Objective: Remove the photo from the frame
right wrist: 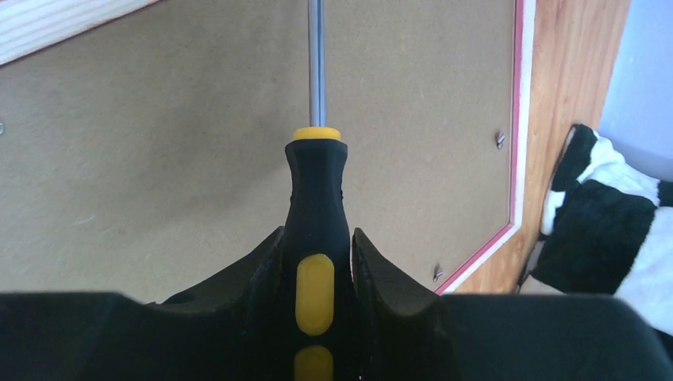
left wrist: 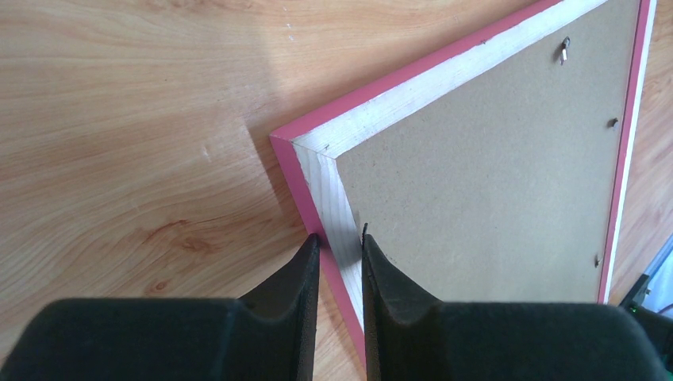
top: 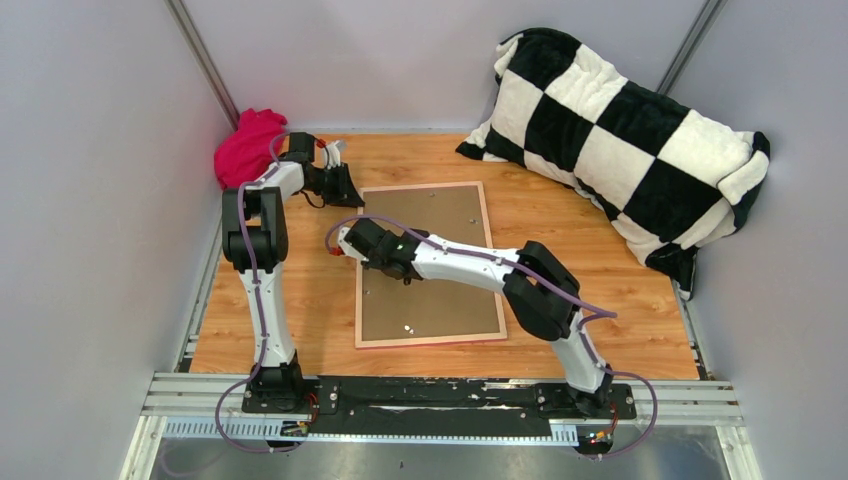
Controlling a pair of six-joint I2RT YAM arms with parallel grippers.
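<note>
The pink-and-white frame (top: 430,342) lies back-up, its brown backing board (top: 430,310) showing small metal tabs, such as one (left wrist: 565,49) in the left wrist view. My left gripper is shut on the frame's rim near its back-left corner. My right gripper is shut on a screwdriver with a black-and-yellow handle (right wrist: 316,182), its steel shaft (right wrist: 317,63) reaching over the backing board; the tip is out of that view. From above, the right gripper hangs over the middle-left of the board.
A black-and-white checkered pillow (top: 620,140) fills the back right. A red cloth (top: 240,155) lies at the back left. Bare wooden table (top: 600,330) shows right of the frame and along its front.
</note>
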